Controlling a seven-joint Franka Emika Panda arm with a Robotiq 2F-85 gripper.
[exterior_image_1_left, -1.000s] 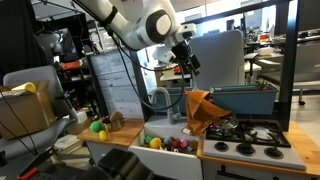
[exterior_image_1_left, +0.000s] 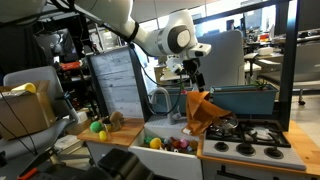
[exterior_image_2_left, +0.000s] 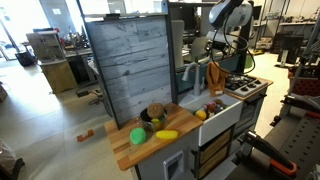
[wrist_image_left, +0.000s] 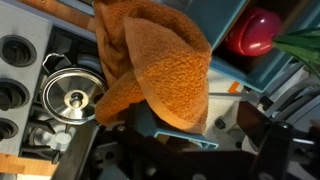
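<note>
An orange cloth (exterior_image_1_left: 203, 112) lies draped by the pot and the teal box at the back of the counter. In the second exterior view the cloth (exterior_image_2_left: 216, 76) hangs in a bright vertical fold below the arm. My gripper (exterior_image_1_left: 197, 82) is above the cloth, pointing down, its fingers apart. From the wrist, the bunched cloth (wrist_image_left: 170, 65) fills the middle beyond the open gripper; nothing appears held between the fingers.
A glass-lidded pot (wrist_image_left: 75, 96) is close beside the cloth, with the stove (exterior_image_1_left: 252, 134) to its right. The teal box (exterior_image_1_left: 240, 102) holds a red round object (wrist_image_left: 254, 32). A white sink (exterior_image_1_left: 166, 139) contains several colourful items; wooden counter (exterior_image_2_left: 140, 150) borders it.
The arm's end has tilted and come down, bringing the gripper lower and closer to the cloth. The cloth looks the same as before.
</note>
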